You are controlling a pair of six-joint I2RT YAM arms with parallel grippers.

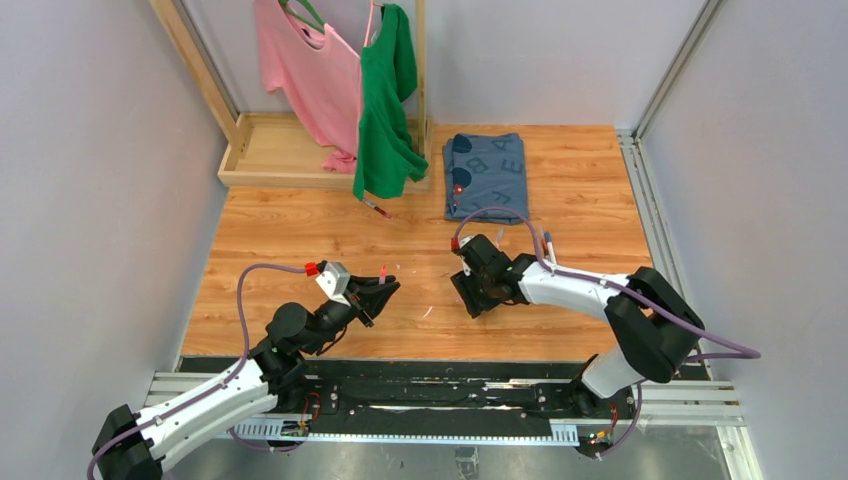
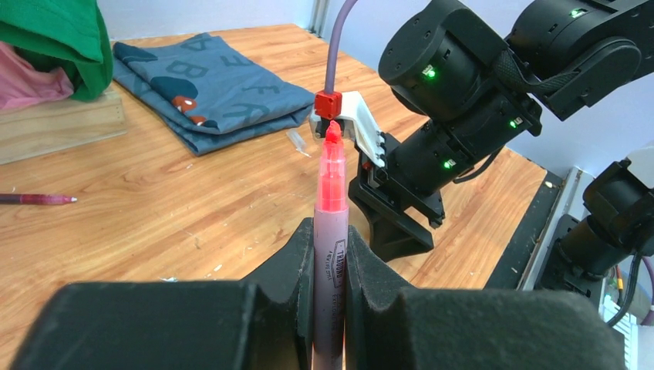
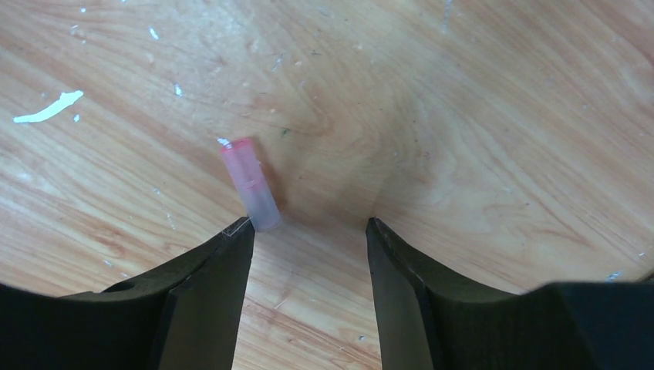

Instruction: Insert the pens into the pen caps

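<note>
A pink pen (image 2: 330, 247) stands upright, tip up, in my left gripper, which is shut on it. My right gripper is open, pointing down close over the table. A small translucent pink cap (image 3: 249, 181) lies on the wood at the tip of its left finger, not between the fingertips. Another pen (image 1: 377, 208) lies near the wooden rack, and more pens (image 1: 549, 243) lie right of the right wrist, partly hidden by it.
A folded blue cloth (image 1: 485, 175) lies at the back right. A wooden rack (image 1: 250, 170) with hanging pink and green clothes stands at the back left. The front left of the table (image 1: 240, 230) is clear.
</note>
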